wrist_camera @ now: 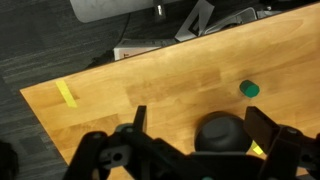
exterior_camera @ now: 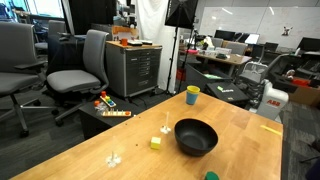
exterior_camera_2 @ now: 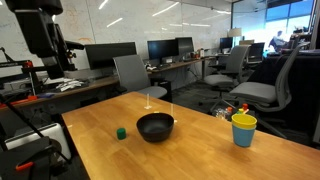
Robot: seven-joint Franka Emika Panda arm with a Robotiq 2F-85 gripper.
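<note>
A black bowl (exterior_camera: 196, 137) stands empty on the wooden table, and it shows too as a dark bowl (exterior_camera_2: 155, 127) in exterior view 2. Beside it on the table is a small green object (exterior_camera_2: 121, 133). In exterior view 1, a yellow block (exterior_camera: 155, 143) lies on the bowl's other side. Farther back sits a blue and yellow cup (exterior_camera: 192, 95). My gripper is open above the table, its fingers wide apart, with nothing held. From the wrist, the bowl (wrist_camera: 222, 133) lies below, partly covered by the gripper, and the green object (wrist_camera: 249, 88) is clear.
A dark box (exterior_camera: 98, 120) with colourful small items stands at the table's edge. Yellow tape (wrist_camera: 66, 92) marks the tabletop near one end. Thin pale upright items (exterior_camera: 113, 159) stand on the table. Much of the wood around the bowl is bare. Office chairs are beyond the table.
</note>
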